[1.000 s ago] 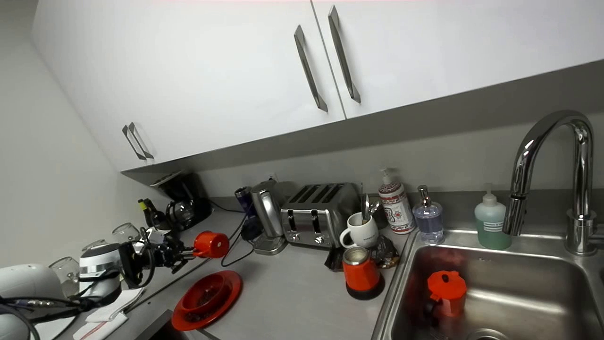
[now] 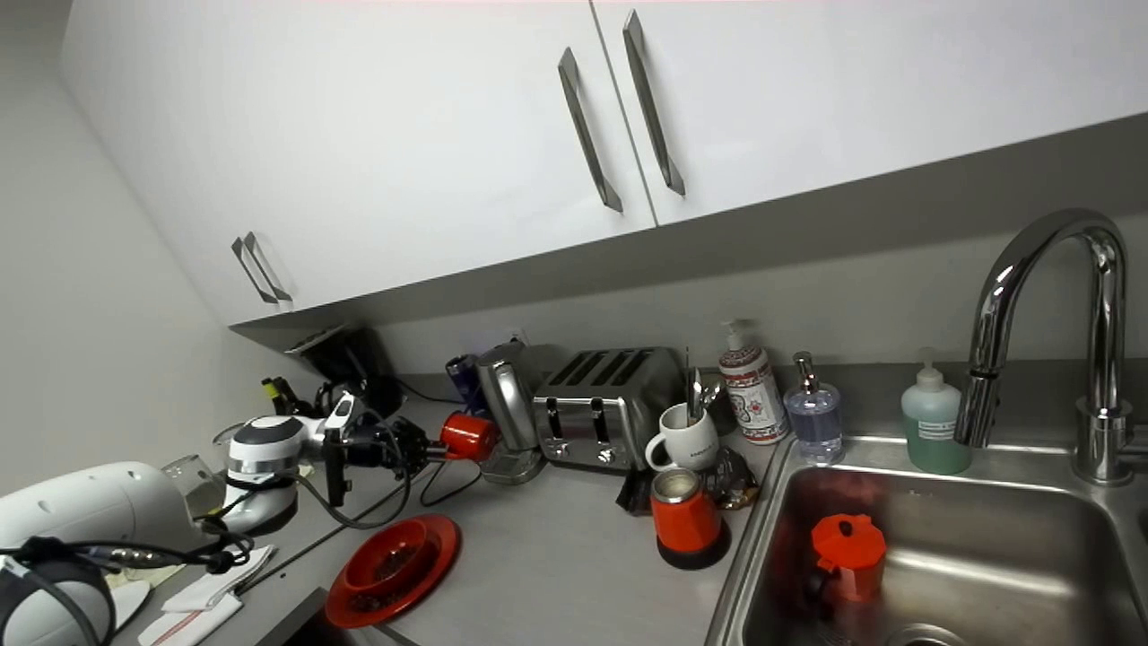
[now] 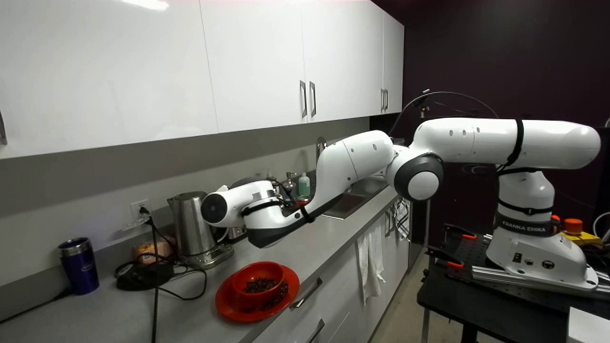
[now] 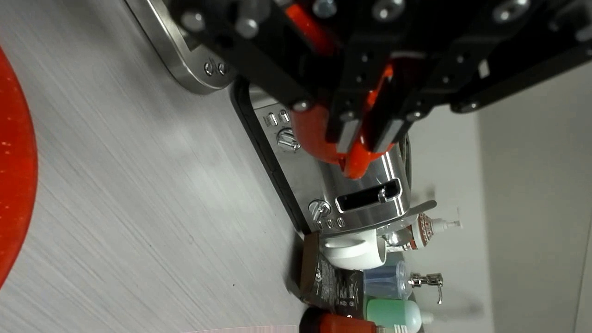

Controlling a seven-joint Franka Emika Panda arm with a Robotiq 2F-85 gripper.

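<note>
A red cup [image 2: 469,436] is held above the counter by its handle, with my gripper [image 2: 433,448] shut on that handle. Seen from the wrist, the red handle [image 4: 358,161] sticks out between the two fingertips of my gripper, and the cup's body [image 4: 313,133] is partly covered by the fingers. Below and nearer the counter's front, a red bowl [image 2: 389,560] containing dark beans rests on a red plate [image 2: 453,542]. More beans [image 3: 281,295] lie on the plate beside the bowl. In exterior view 2 the arm hides the gripper and the cup.
Behind the cup stand a steel kettle [image 2: 508,400] and a toaster [image 2: 587,425]. A white mug [image 2: 689,442] and a red grinder [image 2: 686,528] are farther right, before the sink [image 2: 1001,549] with a red moka pot [image 2: 856,560]. Counter space between plate and grinder is clear.
My gripper has carried the red cup right and slightly upward in exterior view 1, toward the kettle. The bowl, the plate and the other counter items have stayed put.
</note>
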